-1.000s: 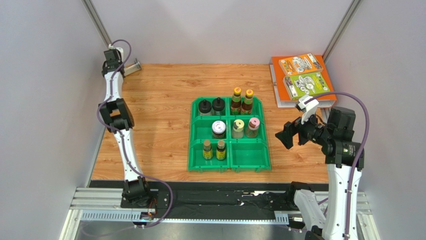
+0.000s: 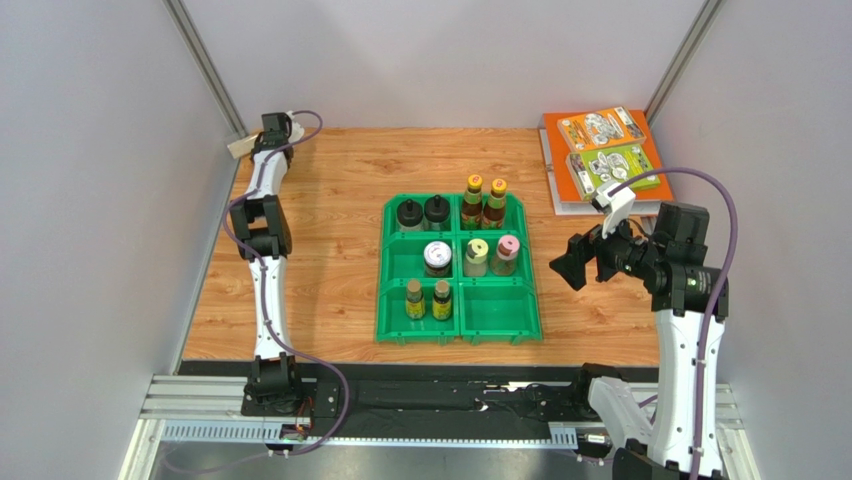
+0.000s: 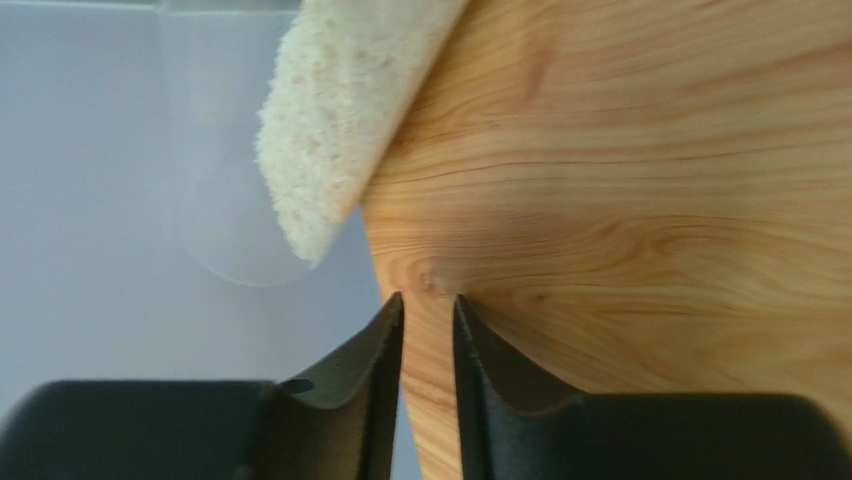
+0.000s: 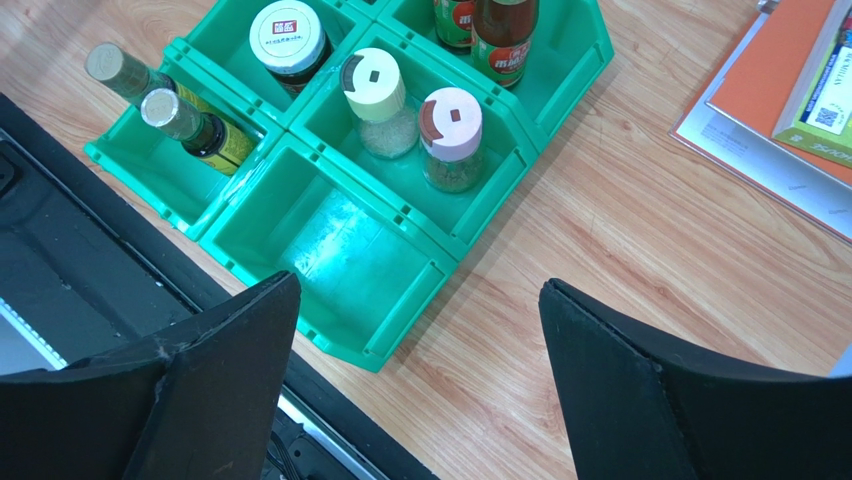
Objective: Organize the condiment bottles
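A green six-compartment organizer (image 2: 498, 318) holds two black-capped bottles (image 2: 410, 218), two yellow-capped sauce bottles (image 2: 472, 206), a white-lidded jar (image 2: 437, 258), two shakers (image 4: 452, 140) and two small yellow-label bottles (image 2: 441, 305). Its front-right compartment is empty. My left gripper is at the back-left of the table, its fingertips close together over bare wood beside a clear jar of pale, rough-surfaced powder lying on its side; nothing shows between them. My right gripper hangs right of the organizer, open and empty.
Books and boxes (image 2: 610, 170) are stacked at the back right. The table (image 2: 330, 180) is otherwise clear left of and behind the organizer. Walls and rails border the table's sides.
My left arm has swung right and slightly toward the front from the back-left corner. The organizer's contents are unchanged.
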